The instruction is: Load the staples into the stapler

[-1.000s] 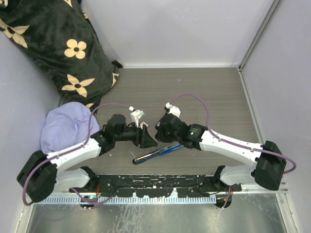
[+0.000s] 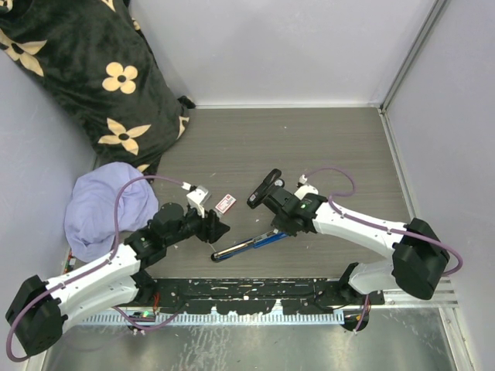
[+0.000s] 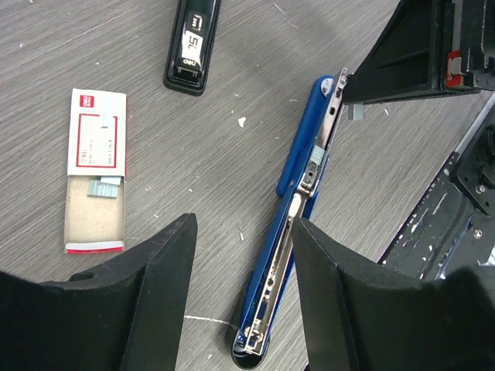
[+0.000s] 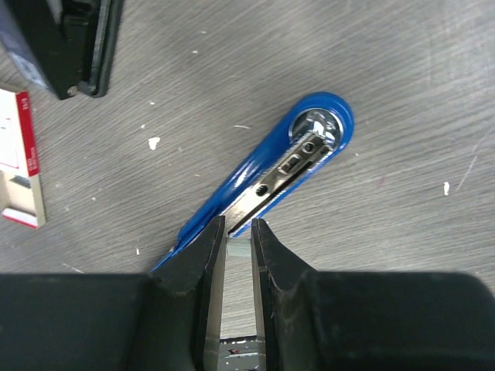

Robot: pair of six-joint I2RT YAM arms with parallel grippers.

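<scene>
The blue stapler (image 3: 294,185) lies folded open on the table, its metal channel (image 3: 274,270) facing up. A pale grey block (image 3: 317,157) sits in the metal part near the hinge. My right gripper is shut on a small grey staple strip (image 4: 239,246), close beside the stapler's top arm. The strip (image 3: 356,111) pokes out below the right fingers in the left wrist view. Left of the stapler, my left gripper stands open and empty. A slid-open staple box (image 3: 96,166) shows a few grey strips (image 3: 104,188) inside.
A black stapler-like object (image 2: 265,188) lies behind the blue stapler. The lilac cloth (image 2: 112,205) and dark flowered cloth (image 2: 100,85) fill the left side. Bare table (image 2: 286,139) spreads out at the back.
Both grippers have moved apart: the left one back to the left, the right one to the right, over the stapler's far arm. The stapler has stayed in place.
</scene>
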